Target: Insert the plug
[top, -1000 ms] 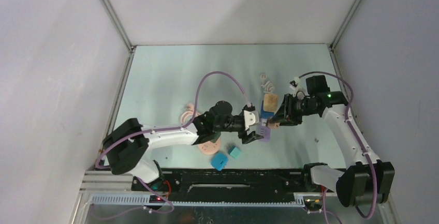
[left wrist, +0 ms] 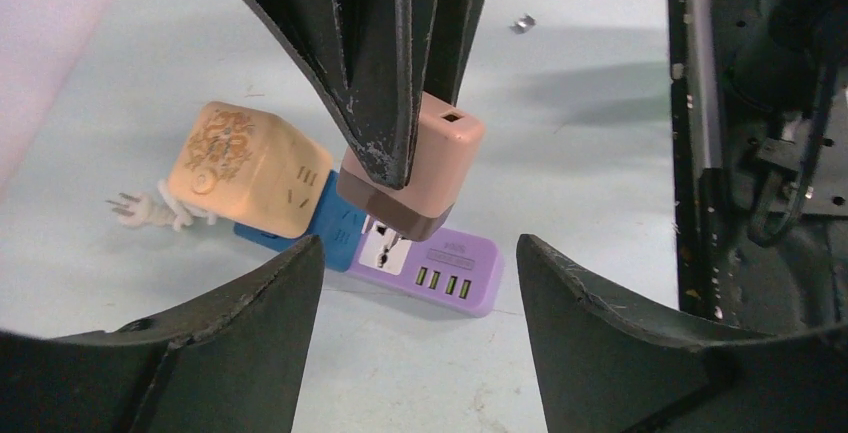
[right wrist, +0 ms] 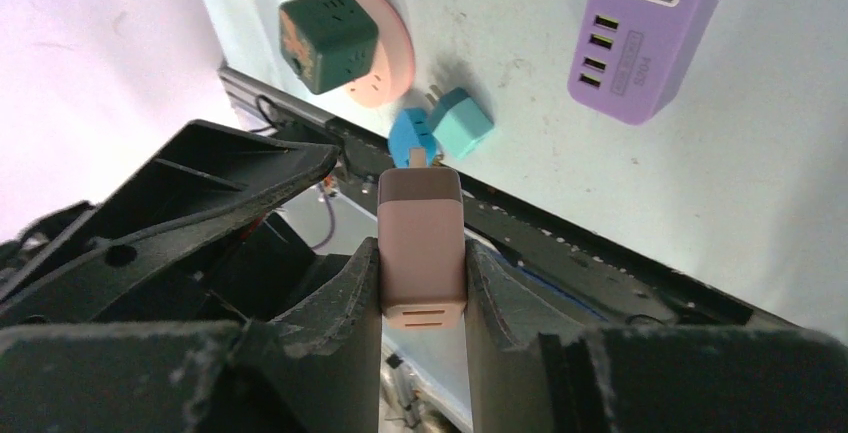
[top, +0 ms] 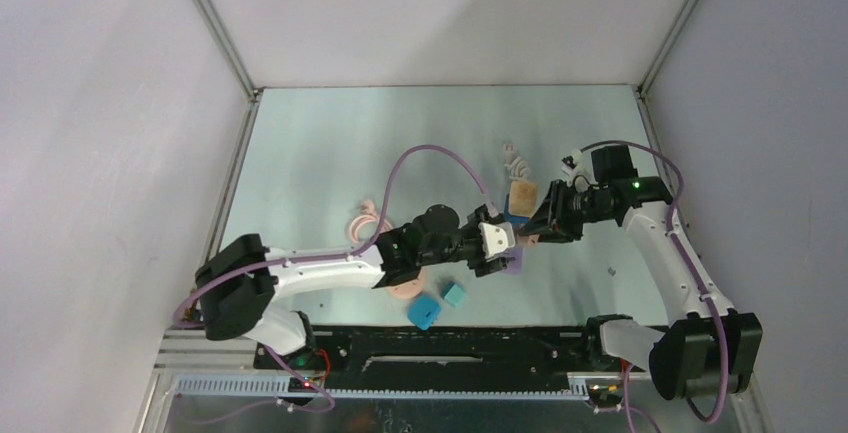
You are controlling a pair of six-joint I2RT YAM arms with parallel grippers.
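Observation:
My right gripper (top: 535, 228) is shut on a pink plug (right wrist: 421, 253), held above the table with its dark band and a prong showing in the right wrist view. My left gripper (top: 492, 248) stands open beside it, its fingertips (left wrist: 295, 268) just short of the plug in the left wrist view. Below lies a purple power strip (left wrist: 455, 273) with sockets and USB ports, next to a blue strip (left wrist: 335, 223) and a tan block (left wrist: 250, 168).
A white cable (top: 516, 161) lies behind the tan block. A pink round strip (right wrist: 385, 68), green block (right wrist: 328, 43), teal plug (right wrist: 458, 123) and blue piece (top: 424, 311) lie front-left. The back of the table is clear.
Over the last second my left gripper has moved right, closer to the pink plug in my right gripper. The right arm is nearly still.

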